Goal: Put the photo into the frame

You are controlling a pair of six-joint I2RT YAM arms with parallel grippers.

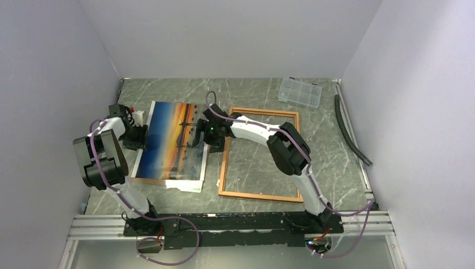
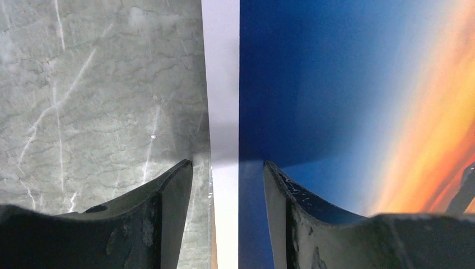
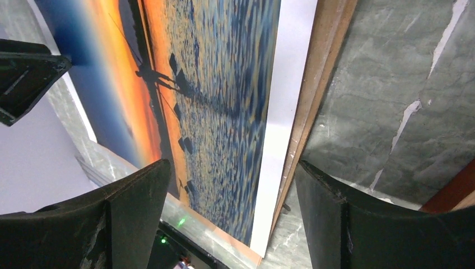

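The photo [image 1: 168,140], a sunset print with white side borders, lies flat on a brown backing board [image 1: 148,181] on the left of the table. My left gripper has its fingers apart, one on each side of the photo's left white border, and does not grip it. Over the opposite border, my right gripper stands open, one finger above the picture and the other beyond the board's edge. To the right lies the empty wooden frame [image 1: 260,196], partly covered by my right arm.
A clear plastic box [image 1: 300,92] sits at the back right. A dark strip [image 1: 348,131] lies along the right wall. Under the photo's front edge, a white sheet [image 1: 185,185] sticks out. Bare table shows inside the frame.
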